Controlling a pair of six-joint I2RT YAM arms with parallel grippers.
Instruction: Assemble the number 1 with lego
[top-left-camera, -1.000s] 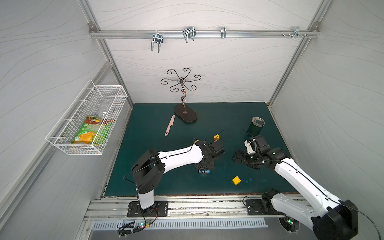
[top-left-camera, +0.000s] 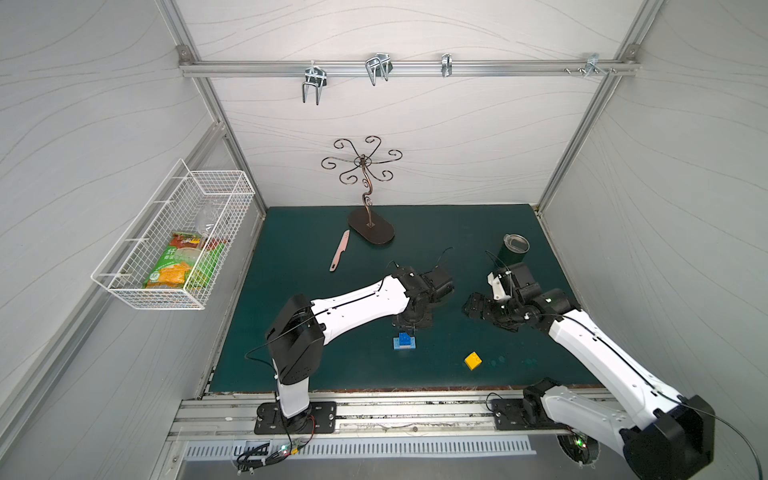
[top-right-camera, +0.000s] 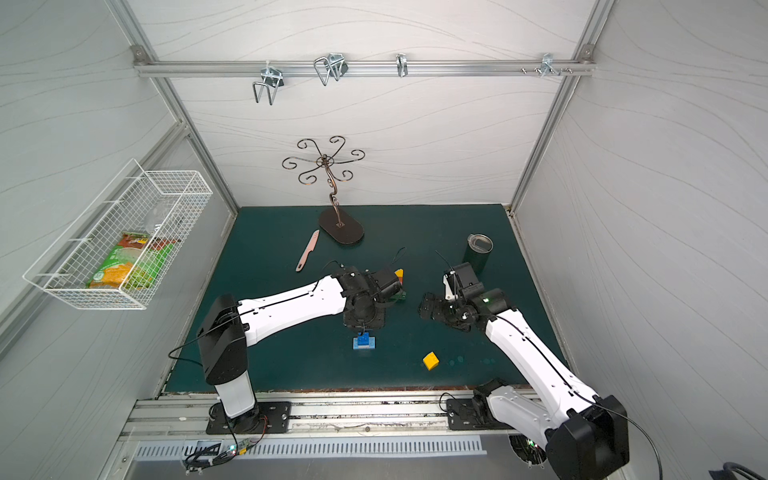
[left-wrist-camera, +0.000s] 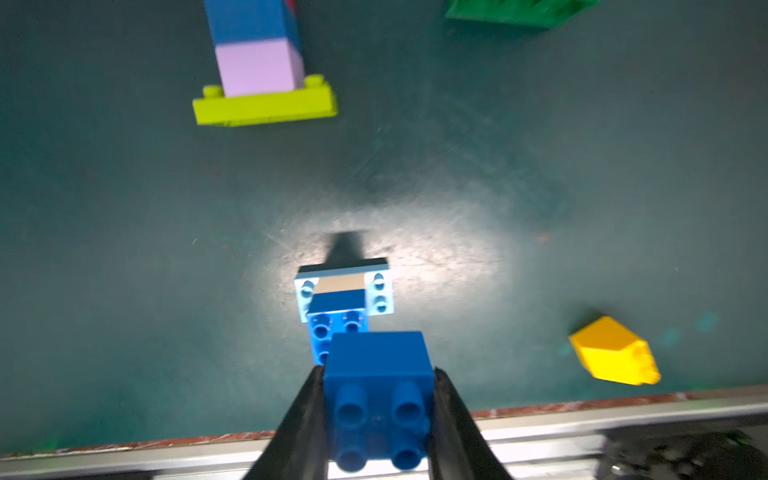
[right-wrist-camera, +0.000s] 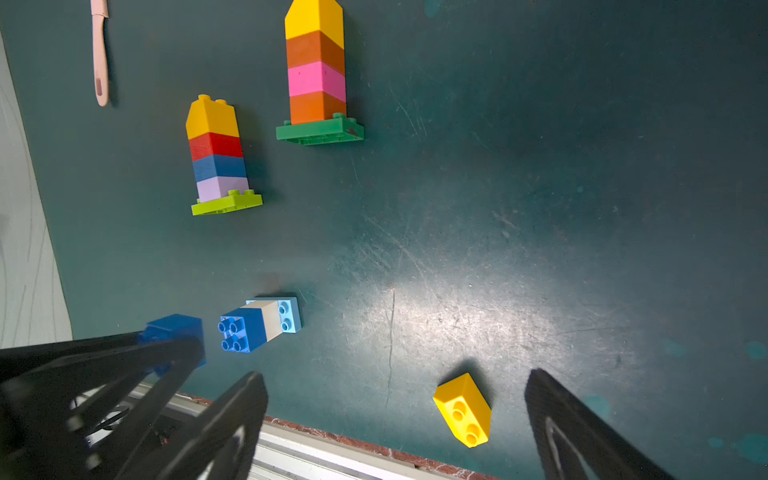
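Between the fingers of my left gripper is a blue brick (left-wrist-camera: 377, 360), held above the table with its studs showing. Beyond it stands a short stack: a light blue base (right-wrist-camera: 289, 313), a beige brick (right-wrist-camera: 273, 317) and a blue top brick (right-wrist-camera: 243, 329); the held brick is apart from it in the right wrist view. To the right a loose yellow slanted brick (right-wrist-camera: 464, 408) lies on the table. My right gripper is open above that side, with nothing gripped, the yellow brick visible below.
Two finished-looking towers stand farther back, one on a lime base (right-wrist-camera: 227, 205), one on a green base (right-wrist-camera: 320, 132). A pink knife (top-left-camera: 340, 250), a metal stand (top-left-camera: 372, 228) and a dark can (top-left-camera: 513, 249) are at the back. The right-hand table area is largely clear.
My left gripper has risen slightly and shifted, so the blue top of the short stack now shows in front of it. The right arm has barely moved.
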